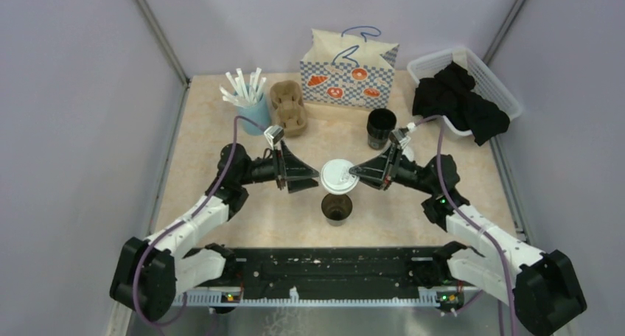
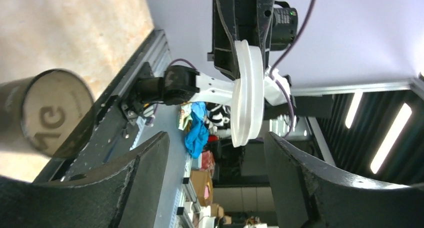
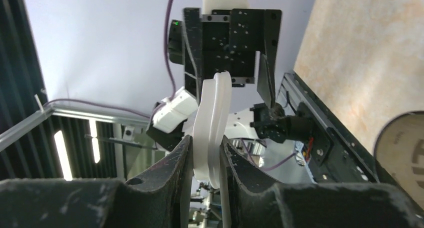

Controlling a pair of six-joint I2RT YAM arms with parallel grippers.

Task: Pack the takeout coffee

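Note:
A white lid (image 1: 338, 177) is pinched at its right edge by my right gripper (image 1: 354, 175), which is shut on it. In the right wrist view the lid (image 3: 211, 133) stands between the two fingertips. My left gripper (image 1: 317, 180) is open just left of the lid, with a gap between; in the left wrist view the lid (image 2: 248, 95) is beyond its spread fingers (image 2: 145, 163). A dark cup (image 1: 337, 208) stands upright on the table just in front of the lid. Farther back is a second dark cup (image 1: 381, 127).
At the back stand a paper bag (image 1: 346, 82) with blue handles, a cardboard cup carrier (image 1: 288, 107) and a blue holder (image 1: 255, 116) full of wrapped straws. A white basket (image 1: 496, 85) with black cloth is at back right. The table's front left is clear.

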